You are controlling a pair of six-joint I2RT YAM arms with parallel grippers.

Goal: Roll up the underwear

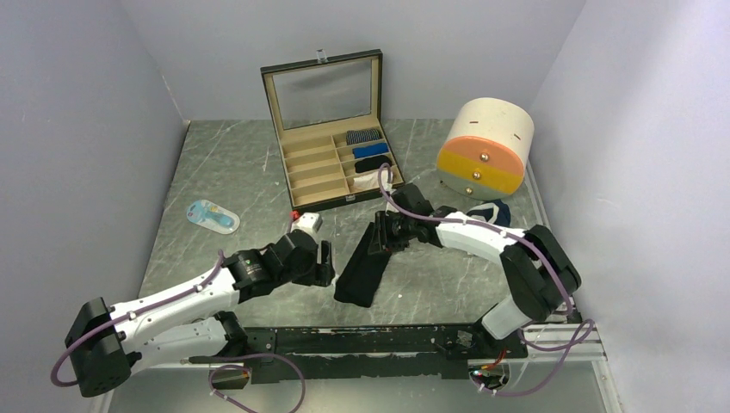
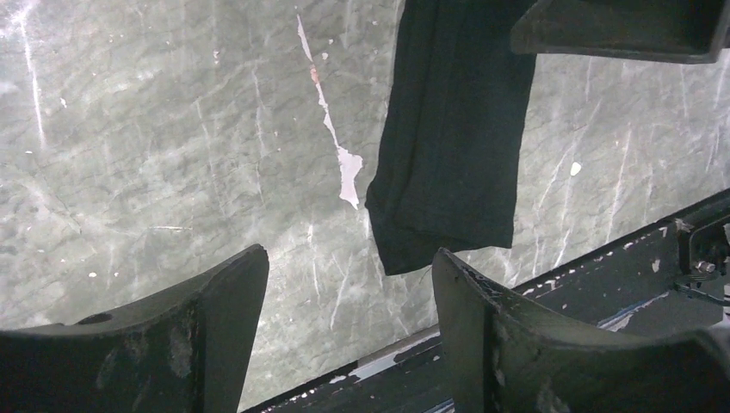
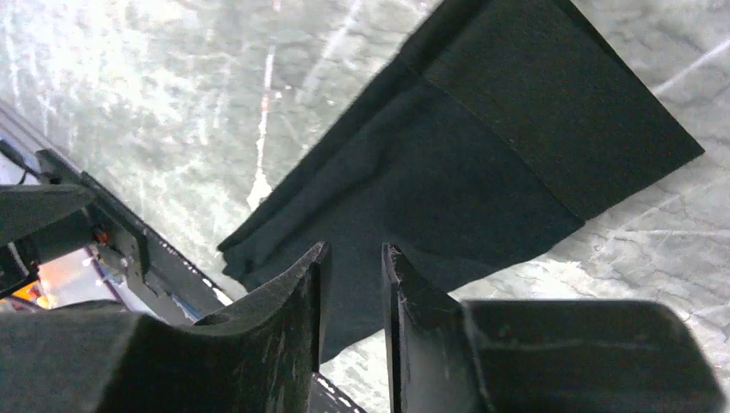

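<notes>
The black underwear point(image 1: 361, 280) lies flat on the grey floor, folded into a long strip that runs slantwise. Its lower corner is turned a little in the left wrist view, where the cloth point(image 2: 456, 163) is apart from my left gripper, whose fingers stand open with only floor between them. Over the cloth's upper end in the top view is my right gripper point(image 1: 381, 237). The right wrist view shows its fingertips point(image 3: 315, 256) a small gap apart, above the black cloth point(image 3: 456, 163), with no fabric visibly pinched between them.
An open organizer box point(image 1: 314, 168) holds several rolled cloths in its right compartments. A drawer unit point(image 1: 495, 142) stands at the right, with a navy and white cloth point(image 1: 492, 213) below it. A blue packaged item point(image 1: 213, 217) lies at the left. Floor around the underwear is clear.
</notes>
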